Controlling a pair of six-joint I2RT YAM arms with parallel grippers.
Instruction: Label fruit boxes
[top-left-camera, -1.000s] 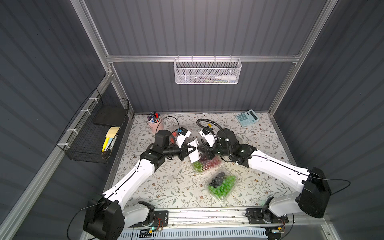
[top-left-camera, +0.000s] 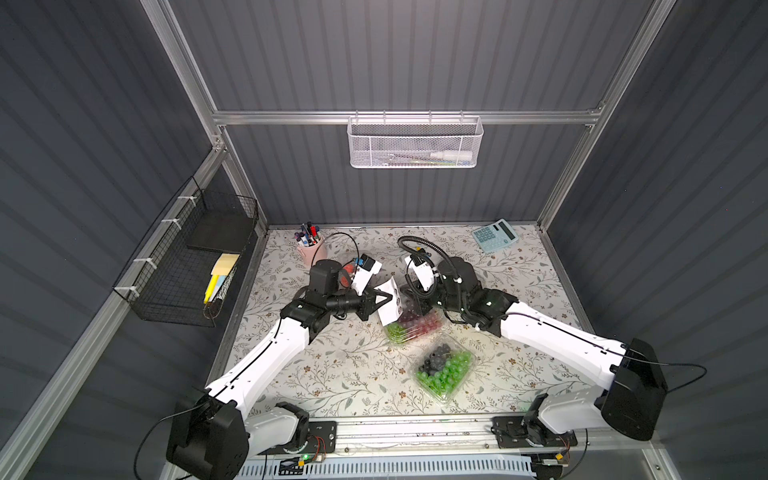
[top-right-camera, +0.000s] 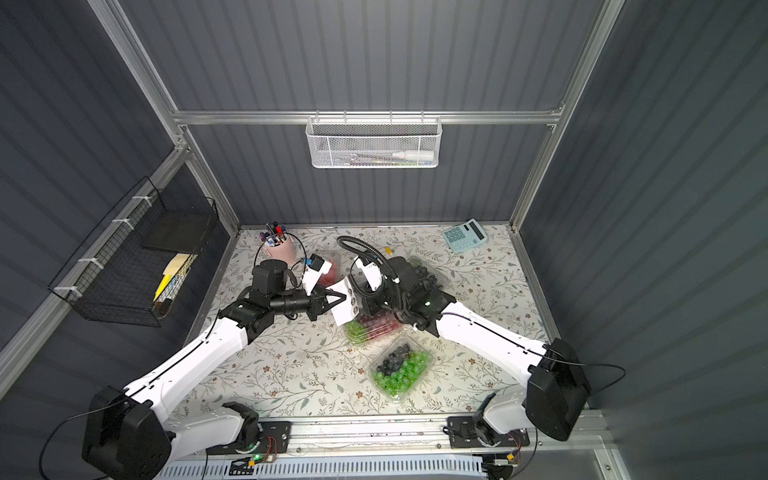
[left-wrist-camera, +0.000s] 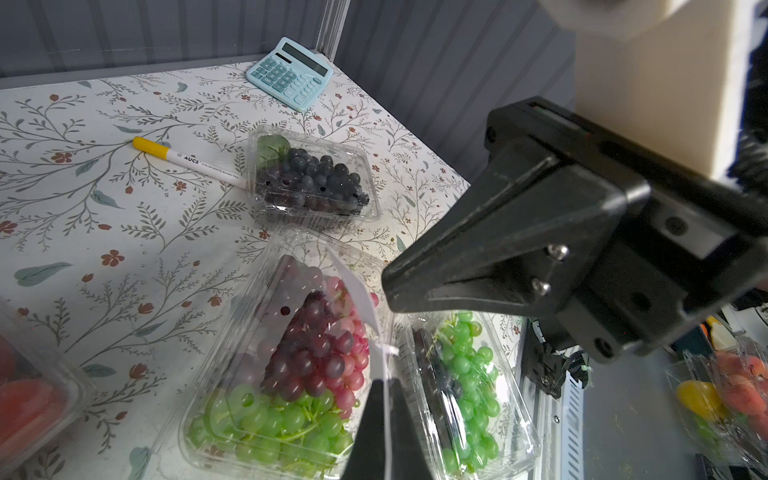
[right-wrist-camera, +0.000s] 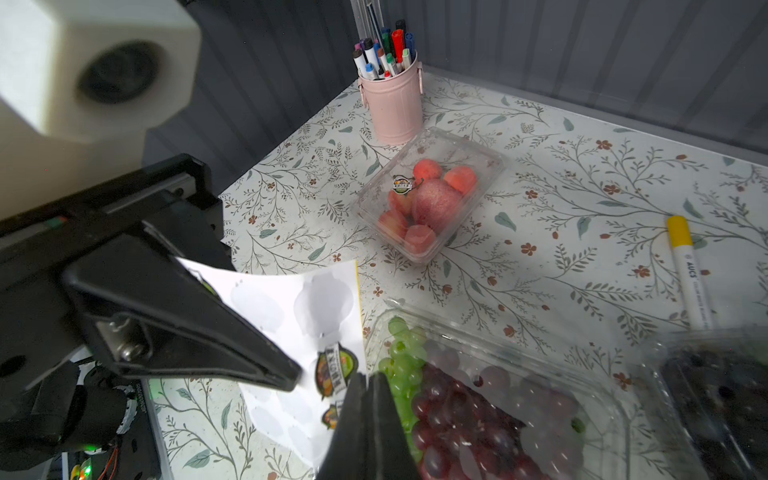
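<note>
My left gripper is shut on a white label sheet, seen edge-on between its fingers in the left wrist view. A few dark round fruit stickers show on the sheet's face, beside empty-looking circles. My right gripper is shut close to the sheet's edge, nothing visible between its fingers. Under both lies a clear box of red and green grapes. Nearer the front is a box of green and dark grapes. A peach box carries a round sticker. A dark grape box sits farther back.
A yellow-capped marker lies on the table by the dark grape box. A pink pen cup stands at the back left, a calculator at the back right. The front left of the table is clear.
My right gripper has shifted slightly to the right, away from the sheet. The left arm and the label sheet stay where they were, and the boxes have not moved.
</note>
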